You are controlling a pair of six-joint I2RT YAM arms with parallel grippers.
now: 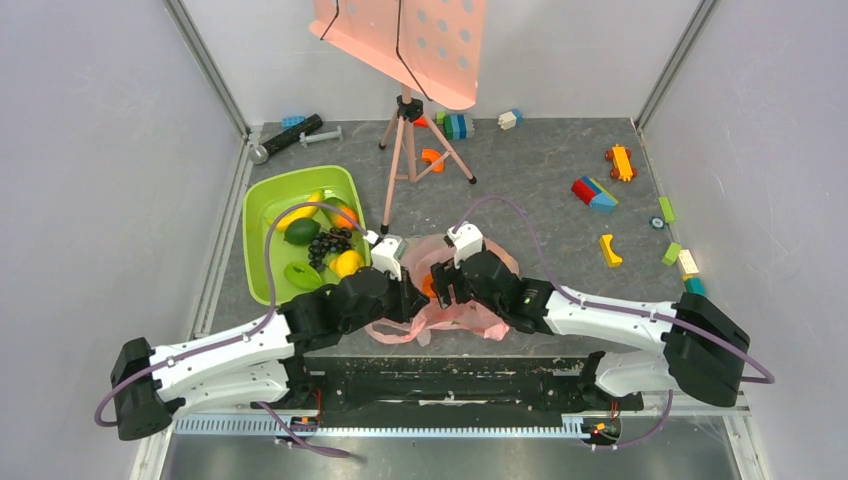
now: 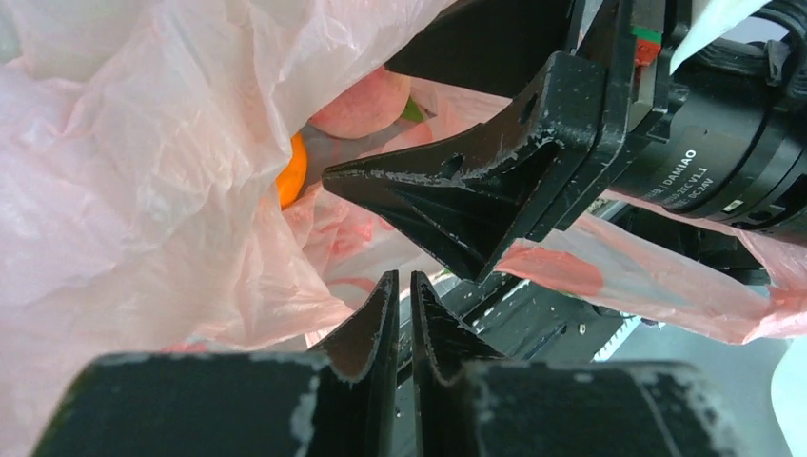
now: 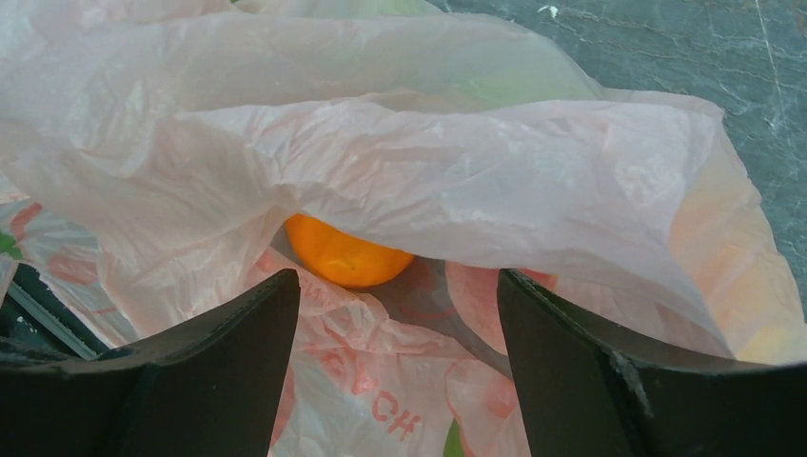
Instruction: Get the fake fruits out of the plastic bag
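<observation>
The crumpled pink plastic bag [image 1: 485, 322] lies at the front middle of the table. Inside it the right wrist view shows an orange fruit [image 3: 344, 252] and a pink peach-like fruit [image 3: 476, 297], partly covered by a fold of film. My right gripper is open over the bag's mouth, its fingers wide apart, with both fruits beyond the tips and neither gripped. Close by on the left, my left gripper points at the bag with only a narrow gap between its fingers; nothing shows in that gap.
A green bin [image 1: 258, 245] on the left holds a banana, grapes, a lemon and other fruit. The pink tripod [image 1: 408, 140] stands behind the bag. Toy blocks [image 1: 597, 193] lie along the right side; the table between is clear.
</observation>
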